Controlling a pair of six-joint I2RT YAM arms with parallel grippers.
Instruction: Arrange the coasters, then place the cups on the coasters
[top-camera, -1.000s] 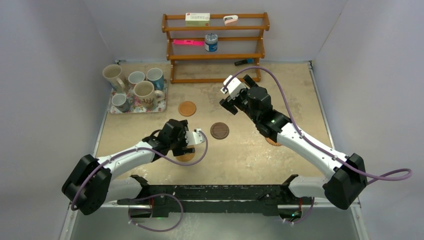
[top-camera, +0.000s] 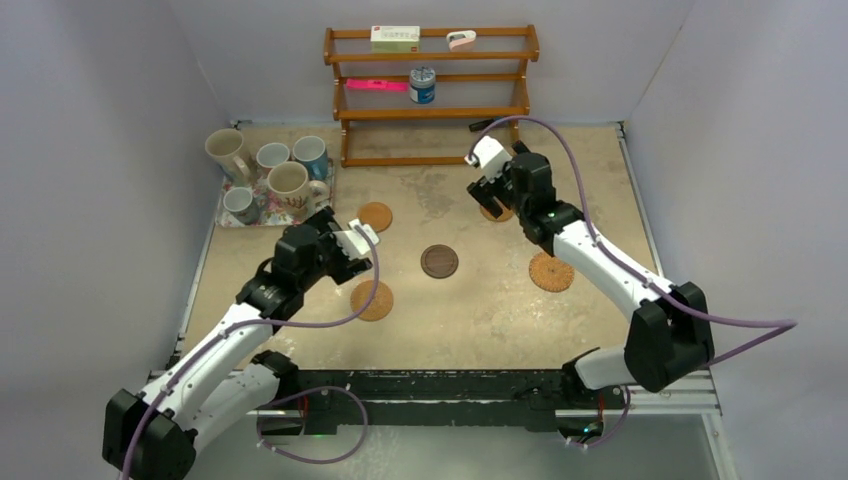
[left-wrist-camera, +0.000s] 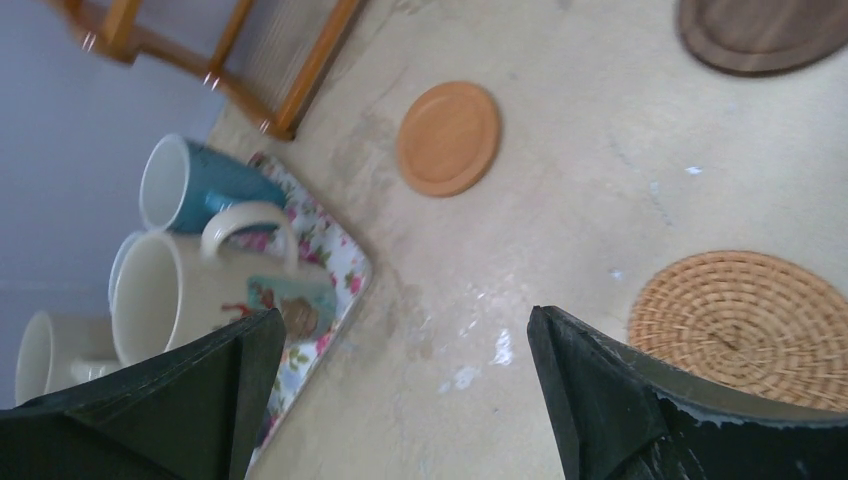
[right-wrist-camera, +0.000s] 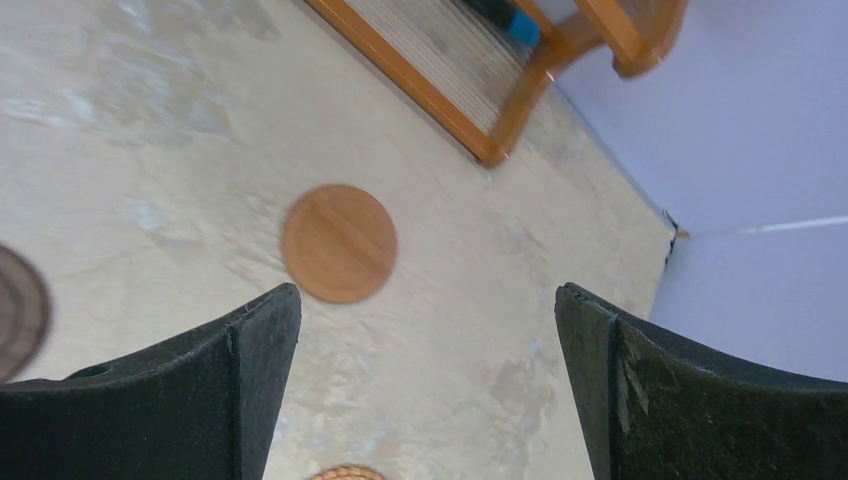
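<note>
Several cups crowd a floral tray (top-camera: 312, 213) at the back left: a large cream mug (top-camera: 290, 188), a tall beige mug (top-camera: 229, 156), a blue mug (top-camera: 311, 157), a white cup (top-camera: 272, 156) and a small grey cup (top-camera: 241, 205). The coasters lie bare: tan (top-camera: 375, 216), dark brown (top-camera: 439, 261), woven (top-camera: 371, 300), another woven (top-camera: 551, 271), and a wooden one (right-wrist-camera: 340, 243) below my right gripper. My left gripper (top-camera: 341, 244) is open and empty, right of and in front of the tray. Also open and empty, my right gripper (top-camera: 502, 172) hovers at the back right.
A wooden rack (top-camera: 430, 113) stands against the back wall, holding a green-white box (top-camera: 395, 39), a blue jar (top-camera: 422, 85) and a pink item (top-camera: 377, 85). A dark object (top-camera: 482, 125) sits at its lower right. Coasters lie spread across the middle and front of the table.
The left gripper has shifted left and back towards the tray, uncovering the front woven coaster. The right gripper has moved right and back. Cups and coasters stay where they were.
</note>
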